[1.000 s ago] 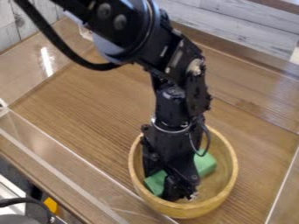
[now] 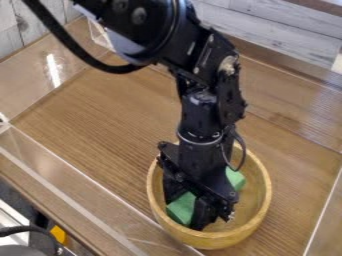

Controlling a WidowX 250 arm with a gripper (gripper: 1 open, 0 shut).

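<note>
My black gripper (image 2: 198, 190) reaches down into a round wooden bowl (image 2: 249, 222) at the lower right of the camera view. A green block (image 2: 179, 208) lies inside the bowl, mostly behind the fingers. The gripper appears shut on this block, though the fingertips are partly hidden.
The bowl stands on a wooden surface (image 2: 100, 110) with clear edging along the left and front. The surface left of and behind the bowl is bare. A white plank wall (image 2: 287, 40) runs along the back, and a black cable crosses the upper left.
The arm and gripper have shifted very slightly within the bowl, the wrist sitting a little higher than one second ago. The bowl stays in place.
</note>
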